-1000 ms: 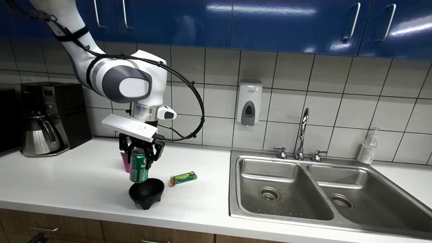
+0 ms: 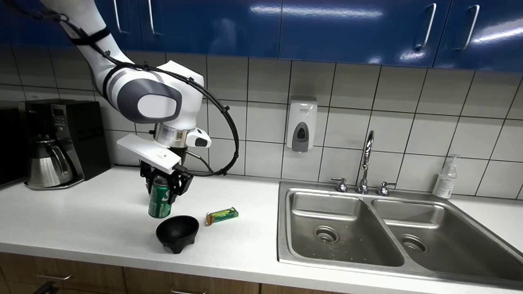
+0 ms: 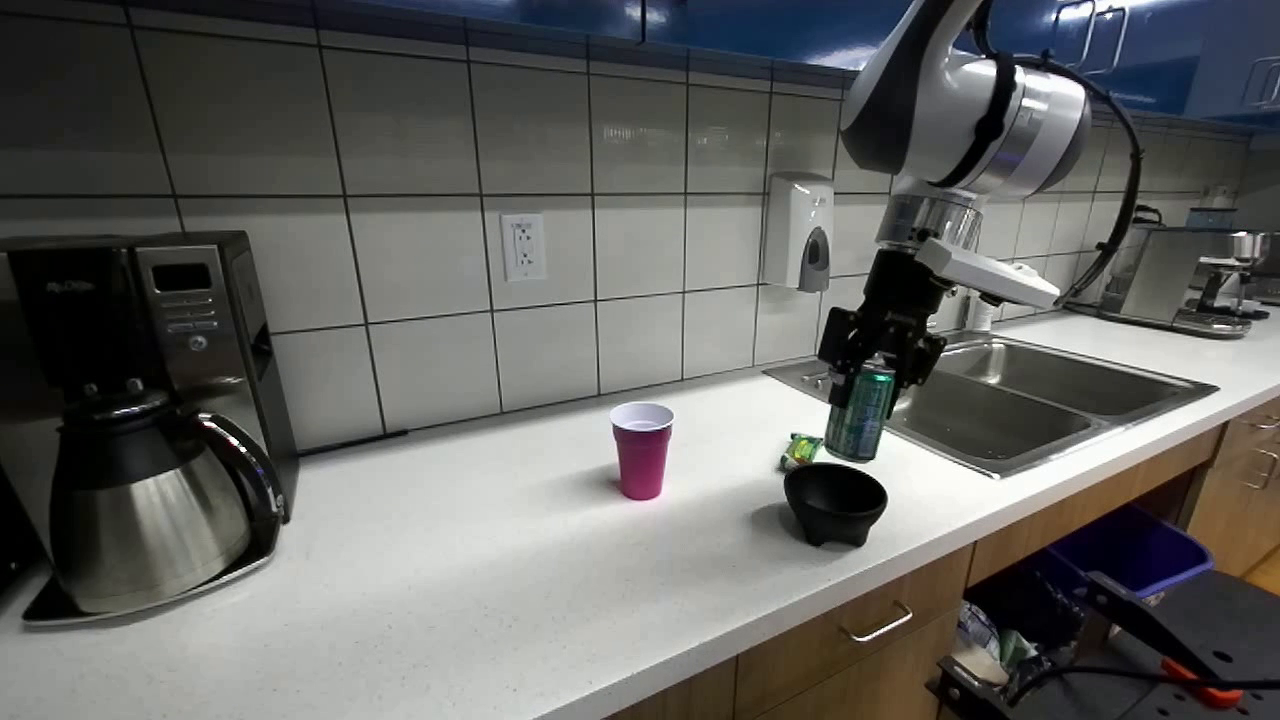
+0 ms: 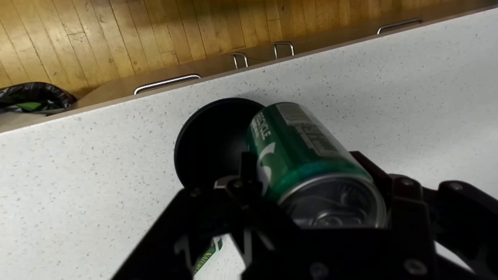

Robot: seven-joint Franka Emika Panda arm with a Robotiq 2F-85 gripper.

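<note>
A green soda can [image 2: 159,200] is clamped between the fingers of my gripper [image 2: 165,188], slightly tilted and held above the counter. In the second exterior view the can [image 3: 859,414] hangs behind and above a small black footed bowl [image 3: 836,502]. The wrist view shows the can [image 4: 298,144] from its top end, overlapping the right part of the bowl [image 4: 210,140]; one dark finger [image 4: 249,170] presses its left side. The bowl's dark inside looks empty where it shows. A green snack bar [image 2: 222,215] lies on the counter to the bowl's right.
A pink cup [image 3: 643,450] stands on the counter, hidden behind the can and gripper in the first exterior view. The coffee maker [image 2: 63,142] is at the far left, the double sink [image 2: 287,235] at the right. Open counter lies left of the bowl.
In the first exterior view, the gripper and can have shifted a little left and tilted slightly. The pink cup has gone out of sight behind them. Bowl and snack bar are unmoved.
</note>
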